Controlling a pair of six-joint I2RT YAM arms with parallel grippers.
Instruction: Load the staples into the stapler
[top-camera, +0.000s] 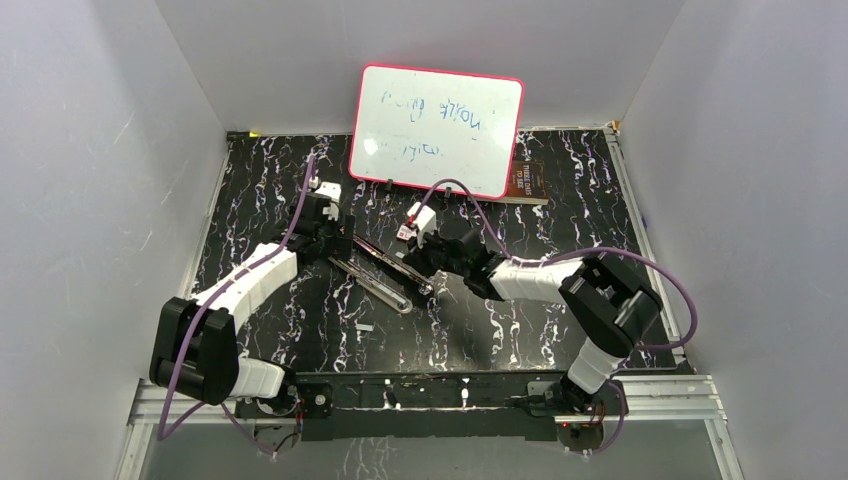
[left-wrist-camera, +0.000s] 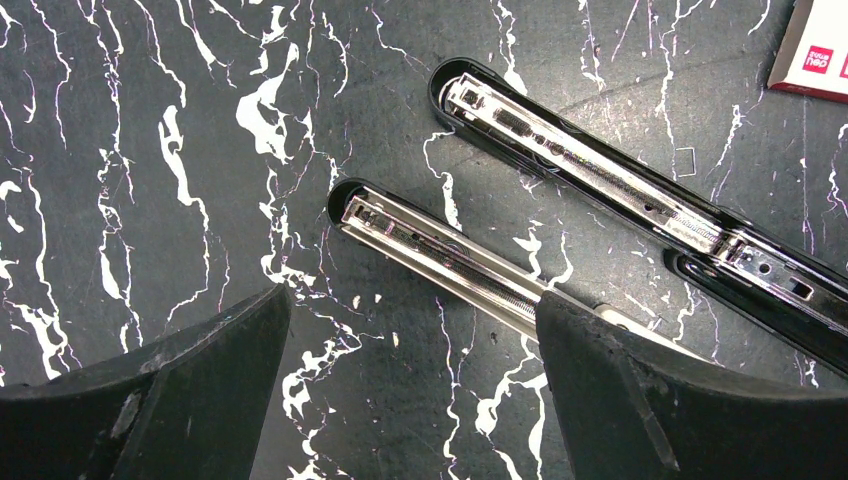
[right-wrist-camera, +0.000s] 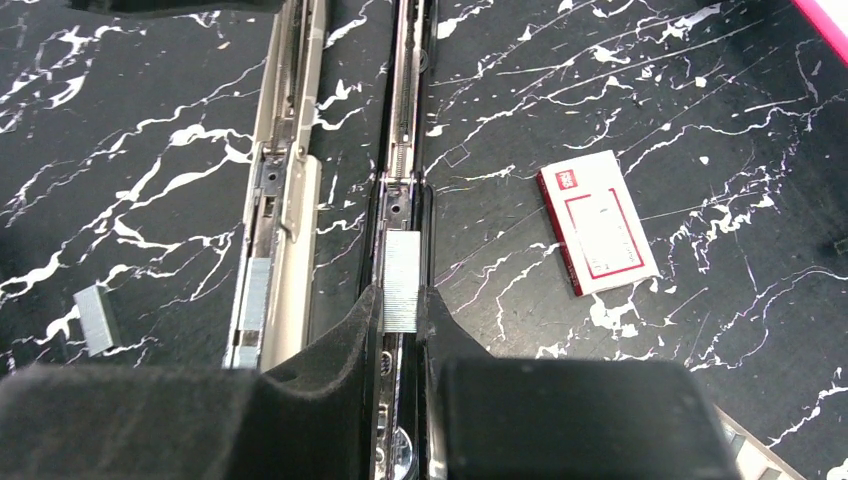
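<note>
A black stapler (left-wrist-camera: 590, 172) lies opened out flat, its metal channel facing up. My right gripper is shut on a strip of staples (right-wrist-camera: 402, 270), which appears over the black stapler's channel in the right wrist view; whether it touches the channel I cannot tell. Beside it lies a beige stapler (right-wrist-camera: 304, 215), also opened out, with a staple strip (right-wrist-camera: 254, 300) visible in its channel. My left gripper stands open above the table, nothing held between its fingers; its right finger (left-wrist-camera: 610, 370) covers part of the beige stapler in the left wrist view.
A white and red staple box (right-wrist-camera: 602, 225) lies to the right of the black stapler. One loose staple strip (right-wrist-camera: 96, 320) rests on the marble table left of the beige one. A whiteboard (top-camera: 437, 130) leans at the back, with a book (top-camera: 527, 180) by it.
</note>
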